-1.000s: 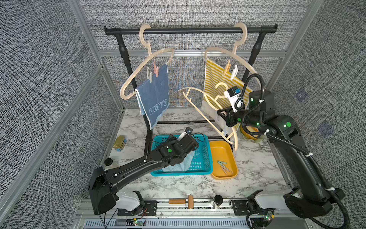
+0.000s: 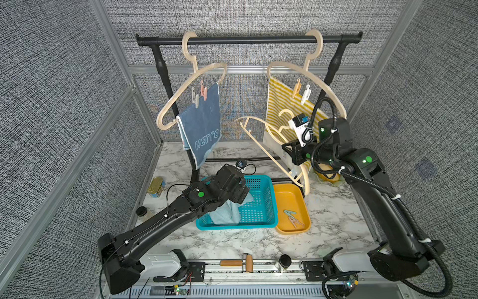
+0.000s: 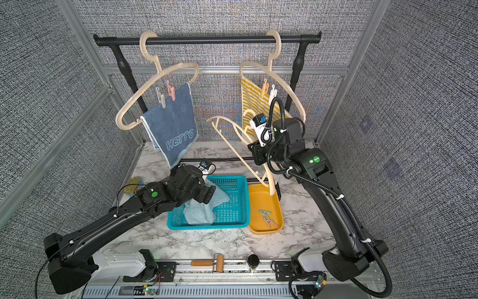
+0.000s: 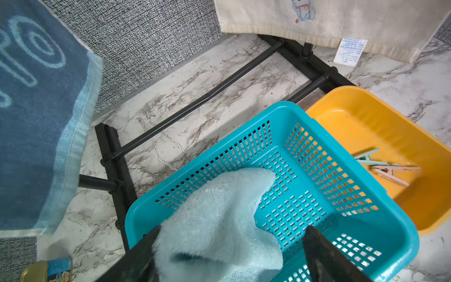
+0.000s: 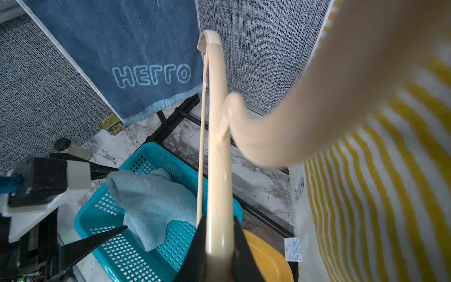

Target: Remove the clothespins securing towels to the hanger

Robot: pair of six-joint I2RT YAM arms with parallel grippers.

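Note:
A cream hanger point(image 2: 264, 149) without a towel is held in the air by my right gripper, shut on its bar. Over the teal basket point(image 2: 271, 209), my left gripper stands open, and a crumpled light blue towel point(image 4: 220, 221) lies in the basket below it. On the rack, a blue towel point(image 2: 204, 124) hangs with a grey clothespin point(image 2: 194, 98) and a pink clothespin point(image 2: 203, 90). The yellow-striped towel point(image 2: 281, 102) has an orange clothespin point(image 2: 296, 88) and a white clothespin point(image 2: 305, 94). Two loose clothespins point(image 4: 385, 169) lie in the orange tray point(image 2: 283, 199).
The black rack point(image 2: 249, 39) spans the back, its lower bar point(image 4: 188, 108) crossing the table behind the basket. A can point(image 2: 155, 186) and a dark-lidded jar point(image 2: 143, 213) stand at left. Bare marble shows right of the tray.
My left arm has drawn back to the left and the light blue towel shows more in the basket. The right arm has shifted slightly left, still gripping the hanger.

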